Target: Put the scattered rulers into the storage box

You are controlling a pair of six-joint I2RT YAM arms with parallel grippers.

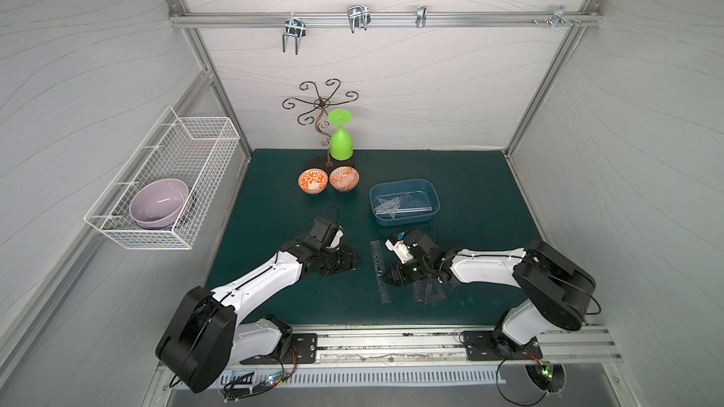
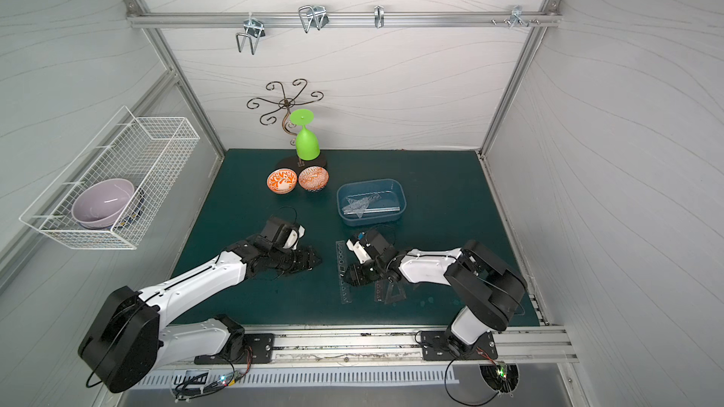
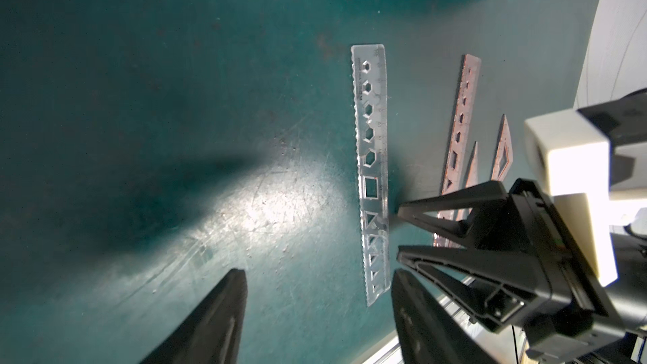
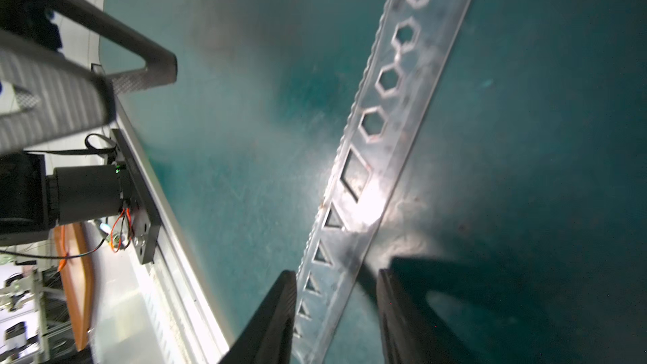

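Observation:
A clear ruler (image 1: 378, 260) with cut-out shapes lies flat on the green table between my two grippers. My right gripper is part open above its near end, apparently not clamped on it; in the left wrist view its tips stand just right of the ruler (image 3: 370, 155). To the left hovers my left gripper (image 1: 357, 260), open and empty. A second ruler (image 3: 461, 118) and a clear set square (image 1: 434, 294) lie right of the first, partly hidden by the right arm. The blue storage box (image 1: 422, 215) behind holds some clear drawing tools.
Two orange patterned bowls (image 1: 313, 181) and a green goblet (image 1: 341, 143) by a metal stand occupy the back left. A wire basket (image 1: 188, 237) with a purple bowl hangs on the left wall. Table space right of the box is bare.

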